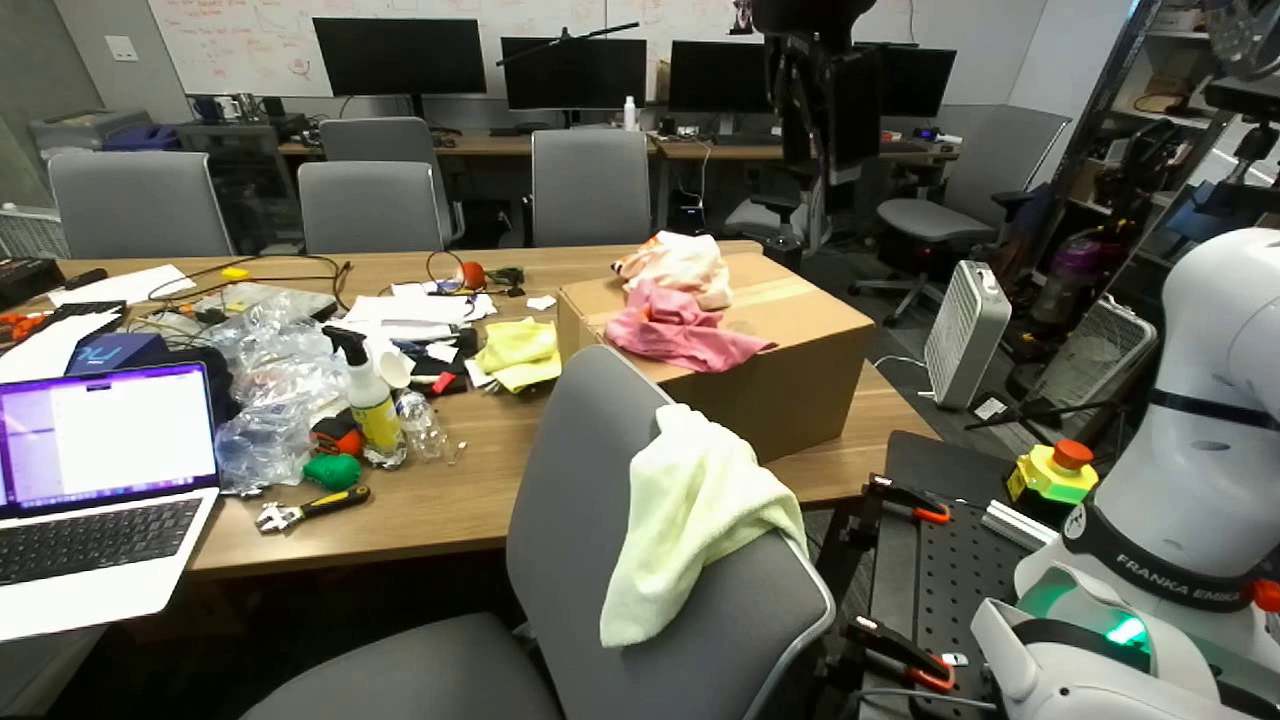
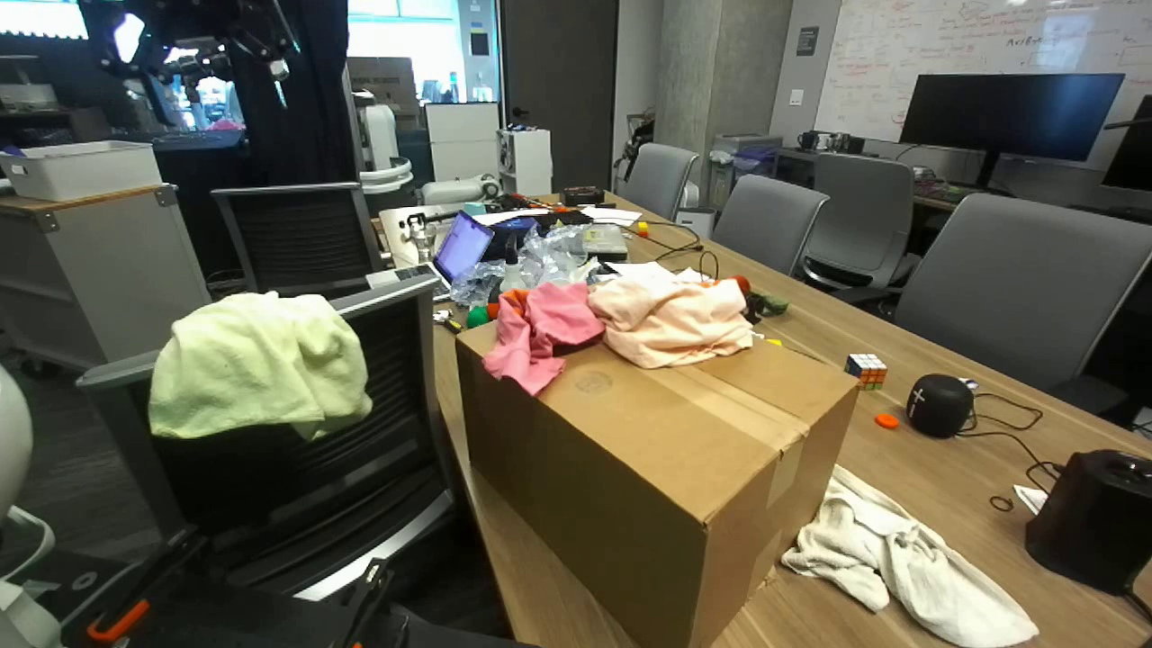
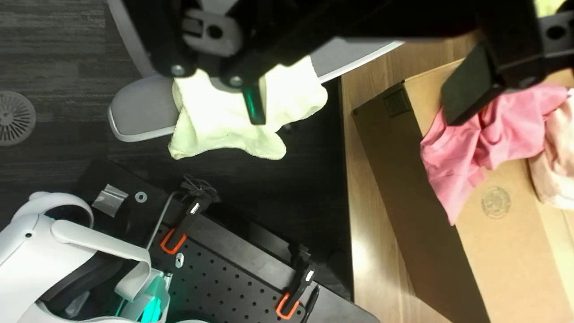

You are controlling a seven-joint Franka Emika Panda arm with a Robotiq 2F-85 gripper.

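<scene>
A pale yellow-green towel hangs over the backrest of the grey chair; it also drapes there in exterior view 2. On the cardboard box lie a pink cloth and a peach cloth, touching each other. My gripper is open high above the scene, its two fingers wide apart with nothing held. In the wrist view, the towel appears behind one finger and the pink cloth behind the other.
A white cloth lies on the table beside the box. A spray bottle, plastic wrap and a laptop crowd the table's other end. Orange-tipped clamps stand on the robot's mounting plate near the chair.
</scene>
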